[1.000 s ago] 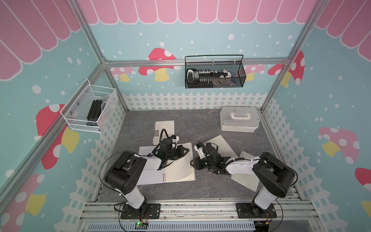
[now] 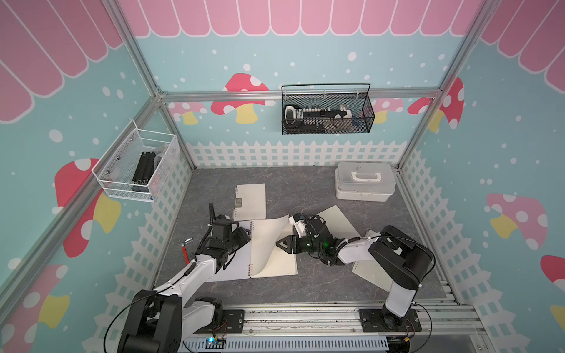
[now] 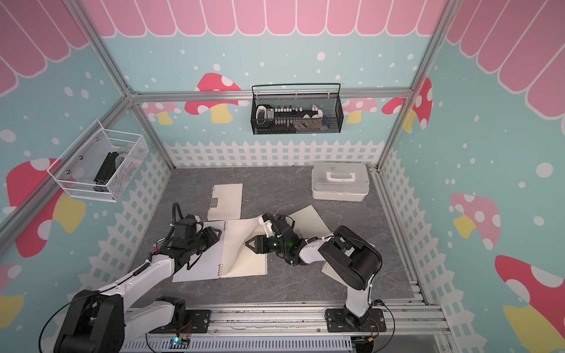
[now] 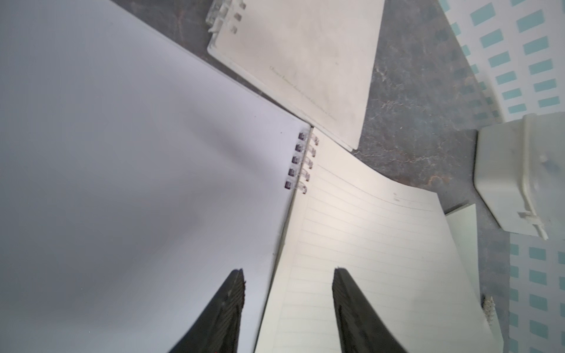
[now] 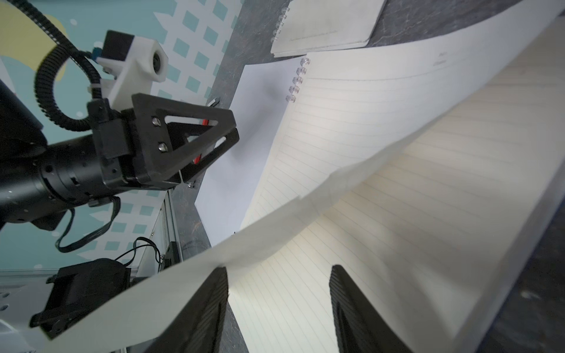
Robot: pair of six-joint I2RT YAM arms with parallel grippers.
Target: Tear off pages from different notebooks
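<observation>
An open spiral notebook lies at front centre, its blank left page (image 4: pixel 147 194) flat and a lined page (image 5: pixel 376 106) lifted in a curl. My left gripper is open above the spine, nothing between its fingers. My right gripper is open at the lifted page's free edge, fingertips over the page beneath; whether that sheet passes between them is unclear. A smaller notebook (image 2: pixel 250 200) lies behind; further notebooks (image 2: pixel 370 276) lie to the right, partly under the right arm.
A plastic toolbox (image 2: pixel 364 182) sits at back right. A red-handled tool (image 2: pixel 184 254) lies at far left. Mesh baskets (image 2: pixel 327 126) hang on the walls. Bare table shows at back and front.
My left gripper has moved left from over the lined page to near the spine. My right gripper has shifted slightly left, and the page beside it curls higher.
</observation>
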